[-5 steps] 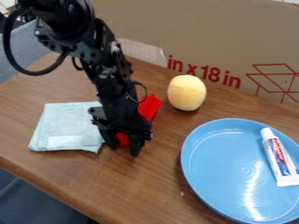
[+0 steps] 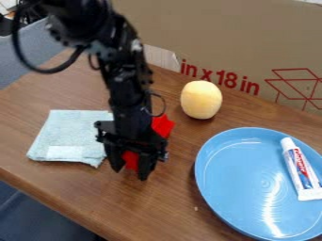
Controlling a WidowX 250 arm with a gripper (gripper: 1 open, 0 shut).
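My black gripper (image 2: 134, 160) is low over the wooden table, shut on a red object (image 2: 163, 126), which is mostly hidden behind it; red shows above and below the wrist. A pale folded cloth (image 2: 63, 139) lies just left of it.
A blue plate (image 2: 246, 202) with a toothpaste tube (image 2: 302, 171) on it fills the right front. A yellow round object (image 2: 201, 100) stands behind. A cardboard box (image 2: 239, 38) borders the back. The table's front-left edge drops away near the cloth.
The arm is a little nearer the front than a second ago, still at the red object. The cloth has shifted slightly to the left; the other things have not moved.
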